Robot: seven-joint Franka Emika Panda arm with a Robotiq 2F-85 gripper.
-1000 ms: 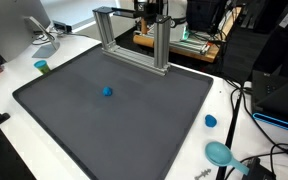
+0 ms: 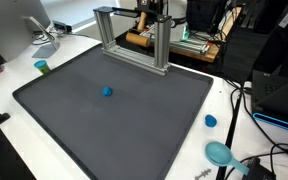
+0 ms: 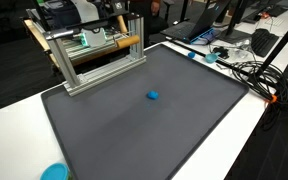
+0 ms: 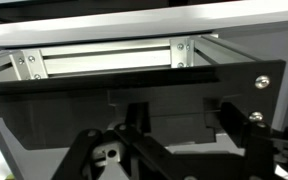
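My gripper stands open in the wrist view. Its dark fingers are spread apart in front of a black panel (image 4: pixel 54 112), and nothing shows held between them. Whether they touch the panel, I cannot tell. A metal frame with a black top rail stands at the back of the grey mat (image 2: pixel 84 112); its upright (image 2: pixel 162 44) shows in exterior view 1, its base (image 3: pixel 106 74) in exterior view 2. A small blue object (image 2: pixel 107 91) lies alone on the mat, apart from the frame; in exterior view 2 the same blue object (image 3: pixel 152 96) is near the mat's middle.
Right of the mat lie a blue round piece (image 2: pixel 211 121) and a turquoise scoop-like item (image 2: pixel 222 155), near loose black cables (image 2: pixel 246 100). At the back left stands a blue-topped green cup (image 2: pixel 42 67). Most of the mat is clear.
Dark and tan parts by the frame's top have shifted slightly in exterior view 1. The blue object and the mat look unmoved.
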